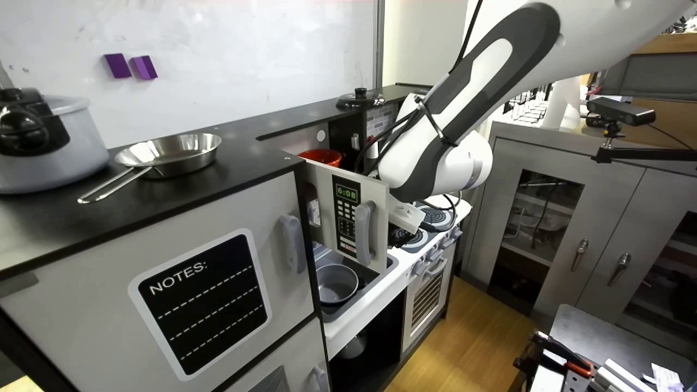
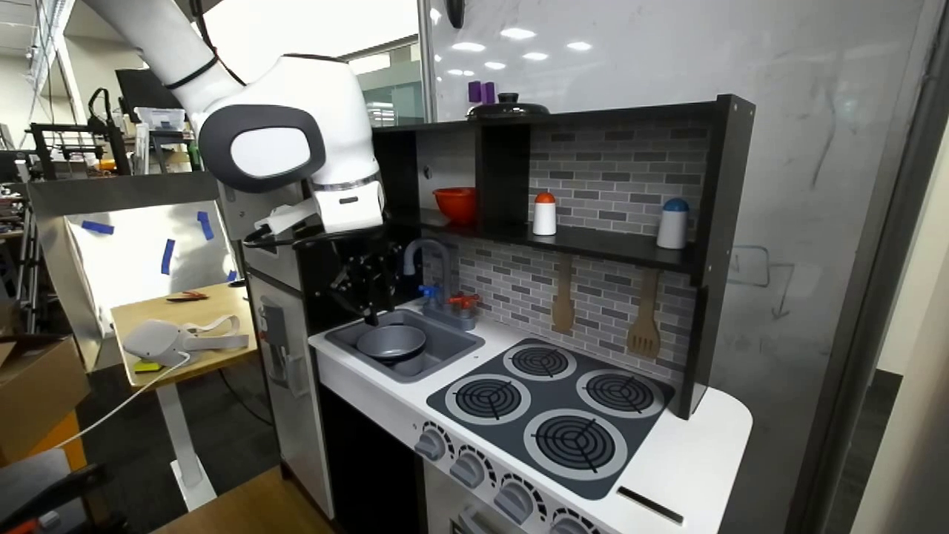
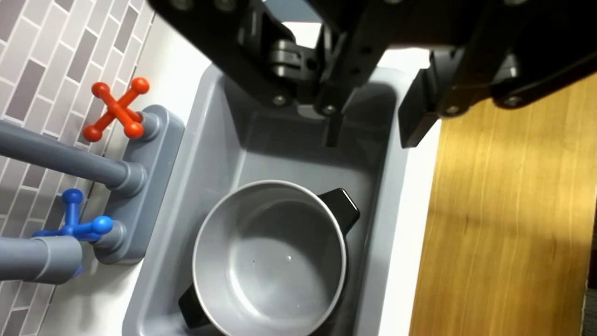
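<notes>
In the wrist view a grey pot (image 3: 271, 263) with two black handles sits upright and empty in the grey sink (image 3: 313, 159). My gripper is over the sink, its fingers apart and nothing between them. One fingertip (image 3: 333, 131) shows above the basin, the other (image 3: 415, 120) above its edge on the wooden-floor side. Exterior view 2 has the dark gripper (image 2: 369, 298) hanging over the sink near the pot (image 2: 391, 341), apparently above it. From exterior view 1 the open microwave door (image 1: 356, 215) hides most of the gripper, while the pot (image 1: 336, 284) stays visible below.
A faucet with red (image 3: 117, 109) and blue (image 3: 72, 221) knobs borders the sink. The stove burners (image 2: 489, 397) are bare. On the shelf stand a red bowl (image 2: 456, 205) and two shakers. A steel pan (image 1: 173, 154) rests on the counter top.
</notes>
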